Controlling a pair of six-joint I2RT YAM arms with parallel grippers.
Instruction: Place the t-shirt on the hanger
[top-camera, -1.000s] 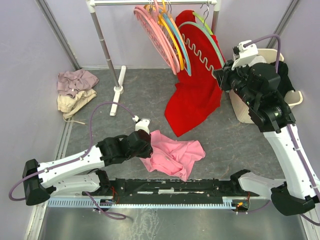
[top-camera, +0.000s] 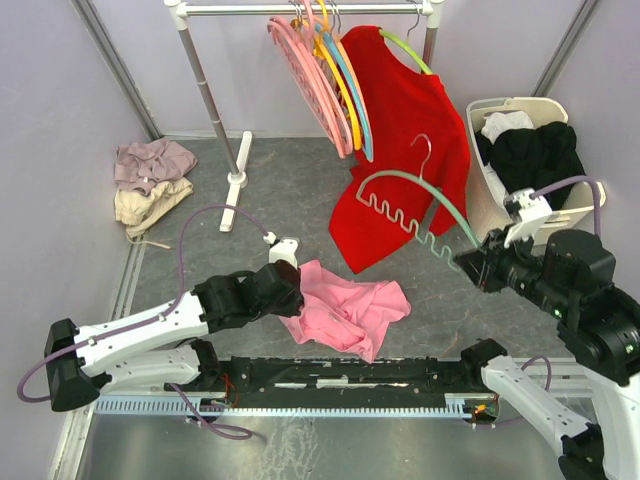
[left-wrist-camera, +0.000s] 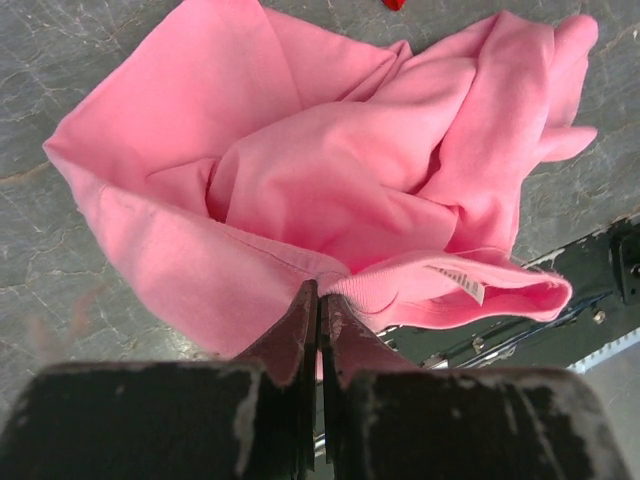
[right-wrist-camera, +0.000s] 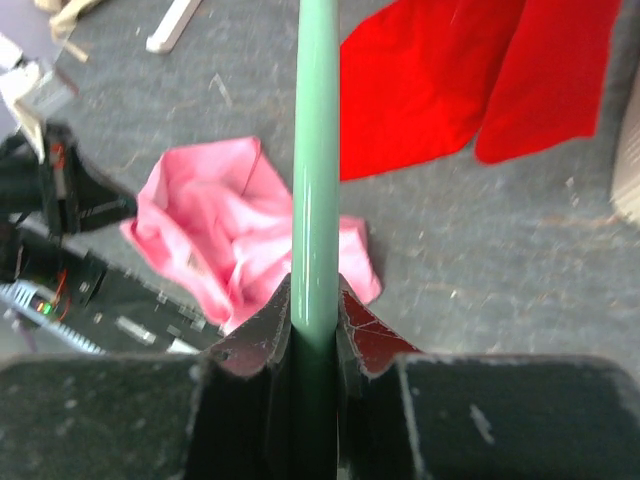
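Note:
A pink t-shirt (top-camera: 350, 308) lies crumpled on the grey floor in front of the arms. At its collar edge, my left gripper is shut on the fabric, with a pale label showing beside the neckline. A light green hanger (top-camera: 425, 186) hangs in the air to the right of the shirt, its hook upward. My right gripper is shut on one end of this hanger, whose green bar runs straight away from the fingers in the right wrist view. Hanger and pink shirt are apart.
A white rack (top-camera: 300, 10) at the back carries several coloured hangers and a red garment (top-camera: 400, 130) reaching the floor. At the right stands a cream basket (top-camera: 480, 200) with clothes. Folded clothes (top-camera: 152, 180) lie at the left.
My right gripper has brought the green hanger down and toward the front, away from the rack, so its hook now shows clear of it. The left arm and pink shirt have stayed still.

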